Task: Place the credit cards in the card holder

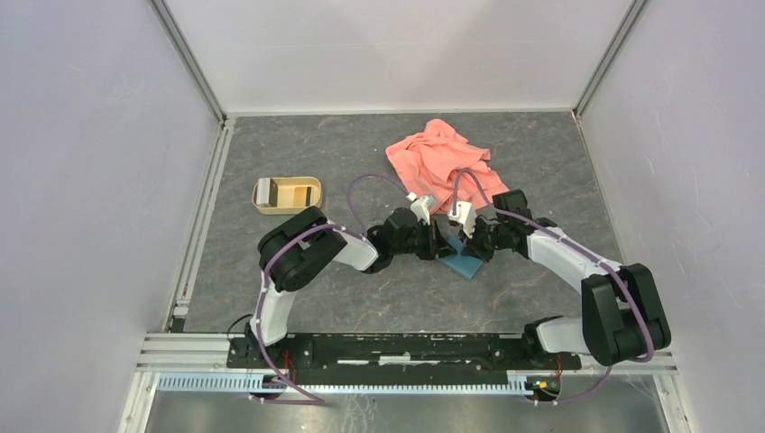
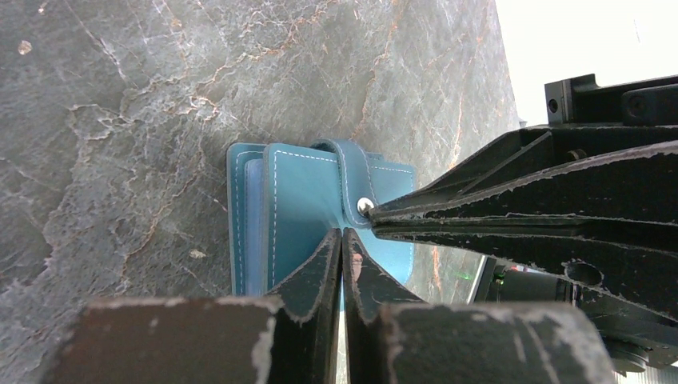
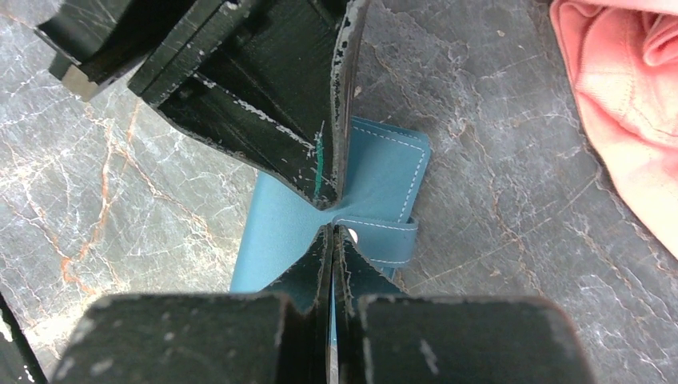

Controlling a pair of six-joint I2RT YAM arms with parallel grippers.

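The blue card holder point(image 1: 465, 262) lies on the table between my two arms, partly covered by the grippers. Its strap point(image 2: 350, 180) is folded over the front, with a metal snap point(image 2: 364, 206) at its end. Over the holder's face, my left gripper has its fingers together; whether something thin sits between them is hidden. My right gripper is shut, its tips at the snap on the strap and nothing visible between them. A light-blue layer point(image 2: 253, 216) shows inside the holder's open side; I cannot tell whether it is a card.
A tan tray point(image 1: 287, 195) with a grey item point(image 1: 265, 192) and a dark item inside stands at the back left. The pink cloth point(image 1: 442, 158) lies crumpled behind the grippers. Bare table lies at the front and far left.
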